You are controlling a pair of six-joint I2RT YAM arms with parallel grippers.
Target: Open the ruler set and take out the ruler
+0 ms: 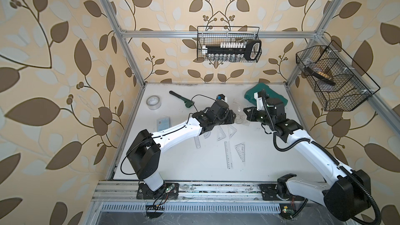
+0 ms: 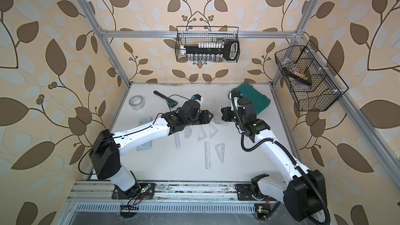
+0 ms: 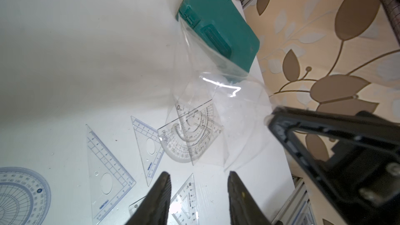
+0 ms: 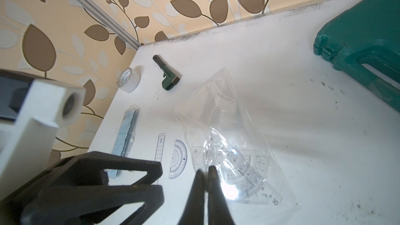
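Observation:
A clear plastic bag hangs at my right gripper, whose shut fingertips are at it; a protractor (image 3: 189, 137) shows through it in the left wrist view. My left gripper is part open with nothing between its fingers, near the bag at the table's middle. Loose on the table lie triangles (image 3: 108, 170), a half-round protractor (image 4: 178, 158), straight rulers (image 1: 228, 155) and a smaller triangle (image 2: 219, 152).
A teal case (image 4: 362, 45) lies at the back right. A green tool (image 1: 181, 98), a tape roll (image 1: 153, 102) and a blue packet (image 4: 123, 137) lie on the left. Wire baskets (image 1: 229, 43) hang on the frame.

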